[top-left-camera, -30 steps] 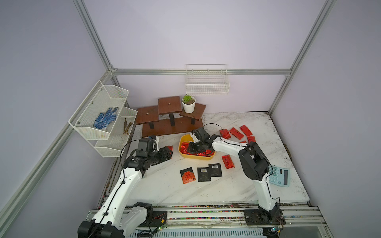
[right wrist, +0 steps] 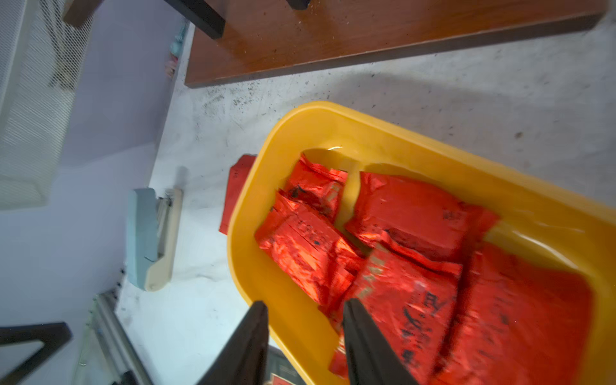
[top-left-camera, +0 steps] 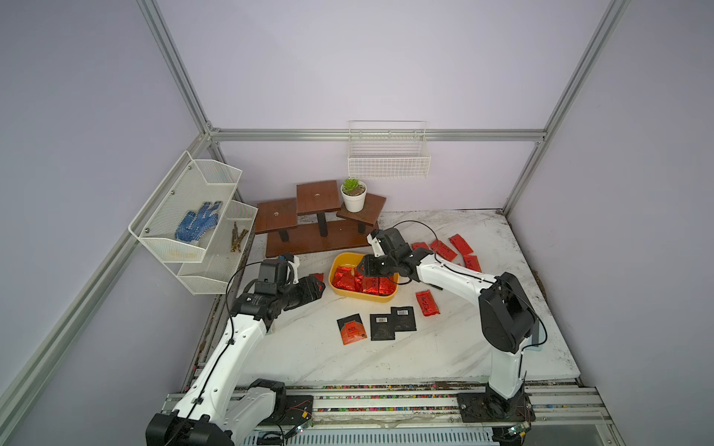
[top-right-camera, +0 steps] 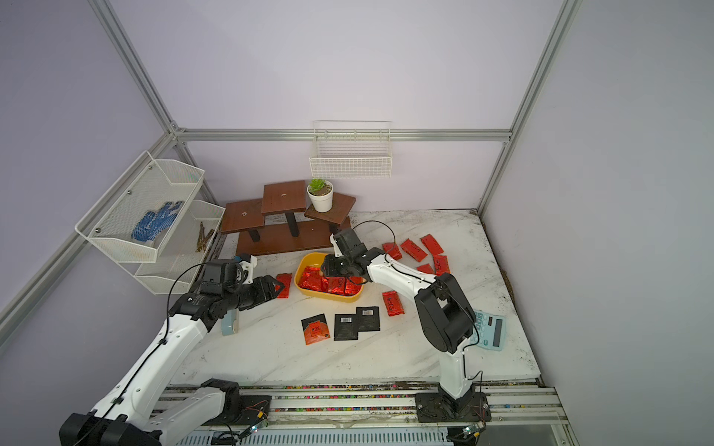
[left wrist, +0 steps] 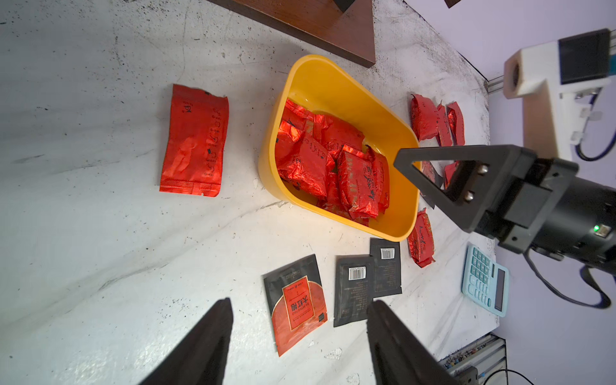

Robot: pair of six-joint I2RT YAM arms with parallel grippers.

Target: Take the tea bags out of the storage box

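The yellow storage box (left wrist: pixel 404 221) holds several red tea bags (left wrist: pixel 356 183). My right gripper hangs over the box, fingers parted with nothing visible between them; in the top left view it is at the box's right part. My left gripper stands open left of the box, above the table. One red packet (left wrist: pixel 192 138) lies left of the box. Several more red packets (top-left-camera: pixel 442 249) lie to the right and behind, with one (top-left-camera: pixel 427 302) at the box's front right.
Dark and orange packets (top-left-camera: pixel 382 327) lie in front of the box. A wooden stand (top-left-camera: pixel 319 234) with a potted plant (top-left-camera: pixel 354 197) is behind it. Wire shelves (top-left-camera: pixel 208 260) hang at the left wall. A calculator (top-right-camera: pixel 491 334) sits at the right. The front table area is mostly clear.
My right gripper has risen from within the box, and its arm has shifted up and rightward. The box has moved slightly left since a second ago. The left arm is still.
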